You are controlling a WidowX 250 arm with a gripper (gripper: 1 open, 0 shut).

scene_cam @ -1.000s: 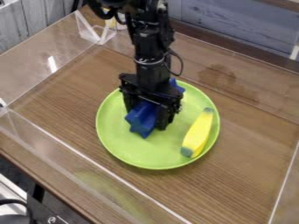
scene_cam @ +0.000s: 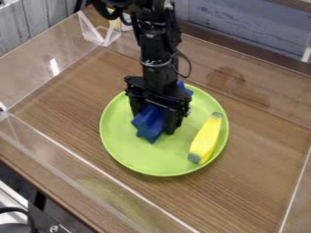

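Observation:
A green plate (scene_cam: 140,155) lies on the wooden table. On it are a blue object (scene_cam: 149,125) and, to the right, a yellow elongated object (scene_cam: 205,138). My black gripper (scene_cam: 158,111) reaches down from the top over the blue object, covering part of it. More blue shows behind the gripper at its right. Whether the fingers are open or closed on anything is unclear.
The bare wooden table (scene_cam: 255,173) has free room to the right and left of the plate. A wall runs along the back right. A small pale yellow item stands at the far top left.
My gripper and arm have shifted very slightly; the plate and the objects on it look the same.

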